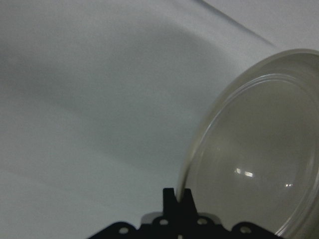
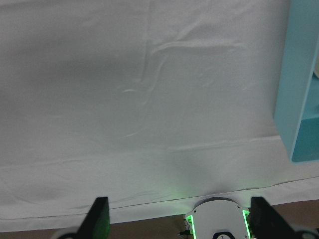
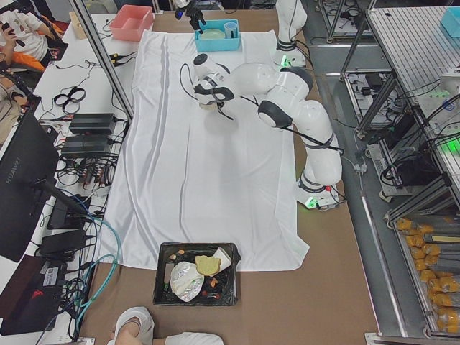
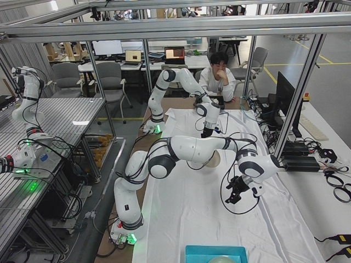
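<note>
A translucent beige bowl [image 1: 249, 144] fills the right of the left wrist view, its rim between the fingertips of my left gripper, which is shut on it. In the camera right view this bowl [image 4: 214, 160] shows behind the near arm, above the white cloth [image 4: 197, 208]. My right gripper hangs open over the cloth with nothing between its fingers, beside a light blue bin [image 2: 289, 79].
The blue bin [image 3: 217, 44] holds a plate and cup at the cloth's far end. A black tray [image 3: 162, 280] with wrappers and scraps lies at the near end. A monitor and cables crowd the left side. The cloth's middle is largely clear.
</note>
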